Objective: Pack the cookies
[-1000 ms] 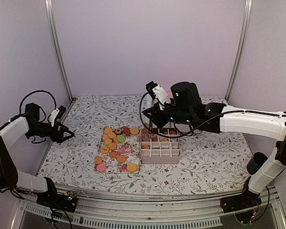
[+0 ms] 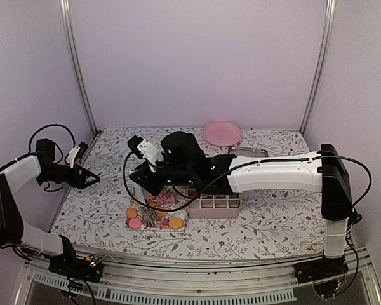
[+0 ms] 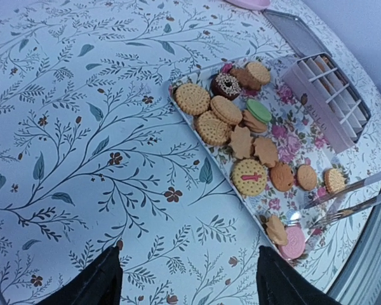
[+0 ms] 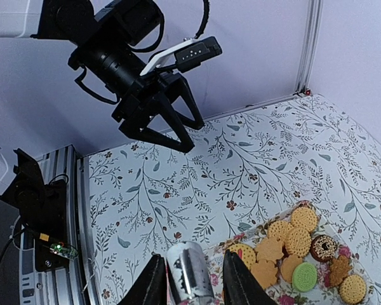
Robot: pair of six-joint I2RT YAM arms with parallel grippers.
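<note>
A floral tray point(image 2: 171, 227) of assorted cookies, round, flower-shaped and a green one point(image 3: 259, 109), lies left of the compartment box point(image 2: 213, 213). My right gripper is over the tray, fingers open, with metal tongs point(image 4: 190, 267) between them; their tips point down at the tray's near part, by the pink cookie point(image 3: 294, 243). Whether the fingers press on the tongs is unclear. My left gripper point(image 2: 89, 179) stands open and empty at the table's left side, above bare cloth.
A pink plate point(image 2: 221, 133) and a grey metal tray point(image 3: 286, 28) lie behind the box. The patterned cloth is clear on the left and right. Walls border the table at back and sides.
My right arm and the tongs have moved left from above the box to over the cookie tray. The left arm is nearly unchanged.
</note>
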